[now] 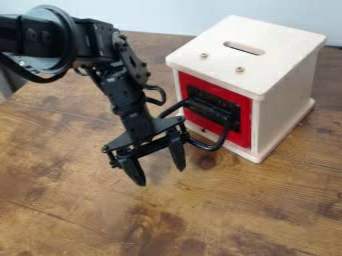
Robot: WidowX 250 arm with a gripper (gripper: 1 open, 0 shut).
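My black gripper [156,160] hangs over the wooden table, low and in front of the box, its two fingers apart with nothing visible between them. Behind it to the right stands a pale wooden box [277,105] with a slot in its top and a red front panel [195,85]. A black mechanism [214,110] is mounted on the red panel, with a black tube or cable curving out below it behind the gripper.
The wooden table [80,200] is bare in front and to the left. A white wall [254,15] runs along the back. The arm reaches in from the upper left.
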